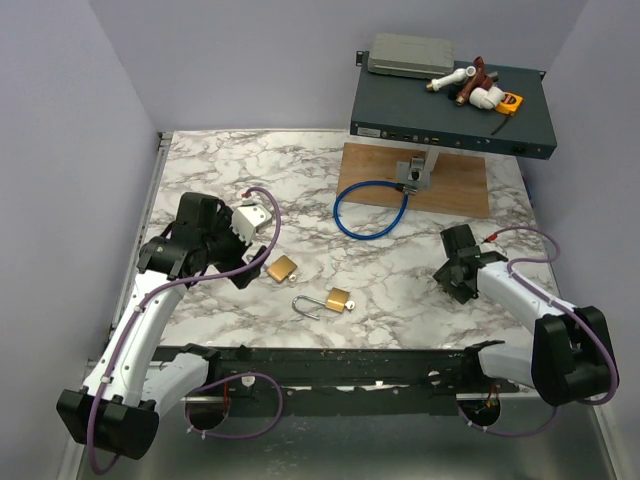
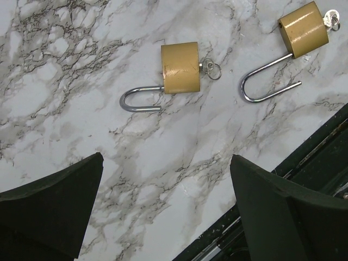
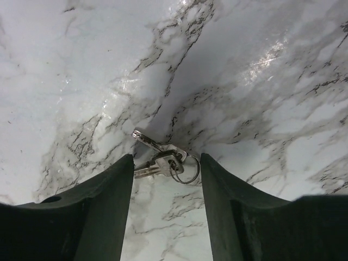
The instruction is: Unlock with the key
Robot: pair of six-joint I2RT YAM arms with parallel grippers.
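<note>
Two small keys (image 3: 166,160) on a wire ring lie on the marble table in the right wrist view. My right gripper is low over them with its fingers part open, one finger on each side. The ring comes close to the right-hand finger; whether they touch, I cannot tell. In the left wrist view, a brass padlock (image 2: 181,68) and a second brass padlock (image 2: 304,29) both have their shackles swung out and a key with a ring at the body's end. My open left gripper hovers above the table, empty, off the padlocks.
A blue cable loop (image 1: 370,236) lies mid-table near a wooden board (image 1: 458,185). Above the board, a dark raised shelf (image 1: 450,110) carries several items. The table's front edge (image 1: 320,362) is close to the padlocks. Marble with the two padlocks lying on it separates the two arms.
</note>
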